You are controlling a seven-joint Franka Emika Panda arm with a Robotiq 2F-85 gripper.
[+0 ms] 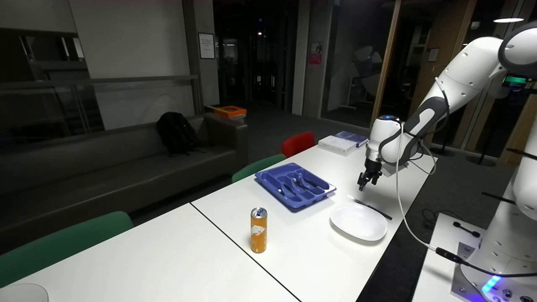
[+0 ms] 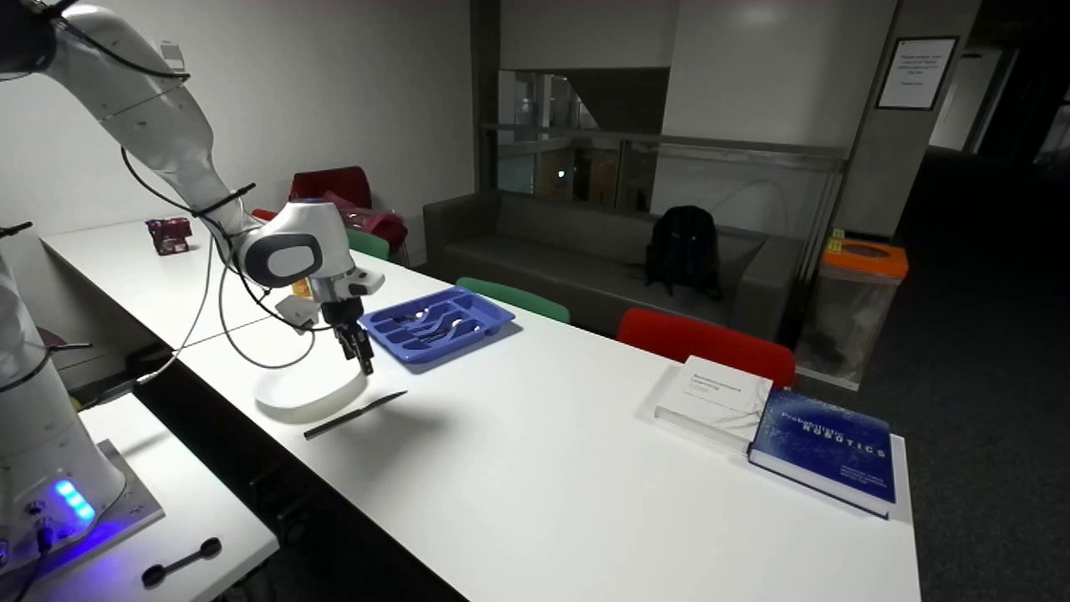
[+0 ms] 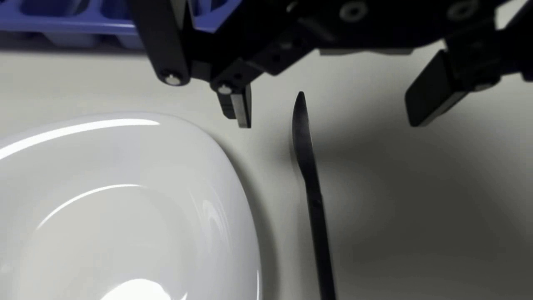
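A dark-handled knife [image 3: 315, 202] lies flat on the white table beside a white plate [image 3: 125, 235], apart from the plate's rim. In the wrist view its blade tip falls between my two widely spaced fingers, with nothing held. My gripper [image 1: 369, 184] is open and hangs above the table, past the knife's tip end. From the other side, the second exterior view has the gripper [image 2: 359, 363] over the plate's edge and the same knife [image 2: 353, 415] in front of it. A blue cutlery tray [image 1: 295, 186] holds several utensils, farther across the table.
An orange can [image 1: 259, 230] stands upright on the near part of the table. Two books, one white [image 2: 714, 398] and one blue [image 2: 824, 441], lie at the far end. Much bare table stretches between the knife and the books.
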